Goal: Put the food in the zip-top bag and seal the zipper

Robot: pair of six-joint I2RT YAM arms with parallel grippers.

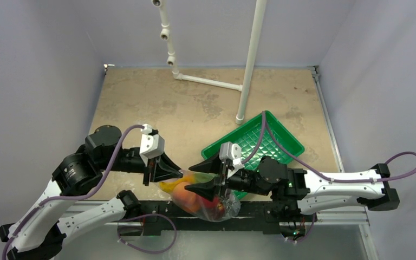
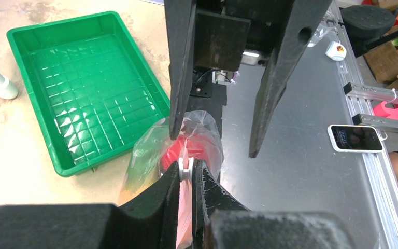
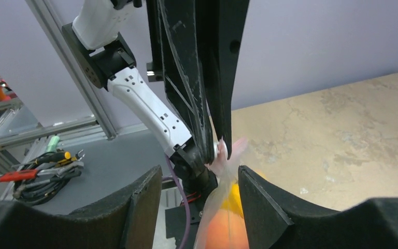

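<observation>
The clear zip top bag (image 1: 228,208) hangs near the table's front edge, bulging with food: something yellow (image 1: 168,186), an orange round piece (image 1: 184,195) and a red one (image 2: 197,149). My left gripper (image 1: 180,174) is shut on the bag's pink top strip, with a small white zipper slider (image 2: 187,171) between its fingertips. Facing it from the right, my right gripper (image 1: 189,178) stands open. Its fingers (image 3: 147,199) are spread, with the bag's film showing in the gap beyond them. How far the zipper is closed cannot be told.
Behind the right arm lies an empty green tray (image 1: 290,138). A white pipe frame (image 1: 249,70) stands farther back. Most of the table's left and middle (image 1: 141,103) is clear. Both arms are close together over the front edge.
</observation>
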